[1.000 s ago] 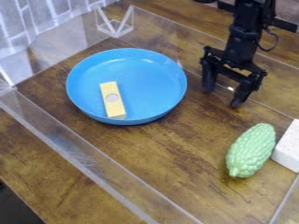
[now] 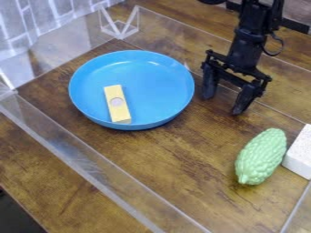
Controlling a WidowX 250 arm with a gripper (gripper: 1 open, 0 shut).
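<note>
My black gripper [image 2: 230,88] is low at the upper right of the wooden table, its dark fingers at the surface just right of the blue plate [image 2: 131,64]. It is open, with nothing between the fingers. A pale yellow block [image 2: 116,96] with a light round spot lies on the left part of the plate. A green corn-like vegetable [image 2: 260,157] lies at the lower right.
A white block [image 2: 299,157] sits at the right edge beside the green vegetable. Clear walls [image 2: 61,109] border the tray on the left. The lower middle of the wooden surface is bare.
My gripper has shifted slightly down and left toward the surface near the plate. The objects have not visibly moved.
</note>
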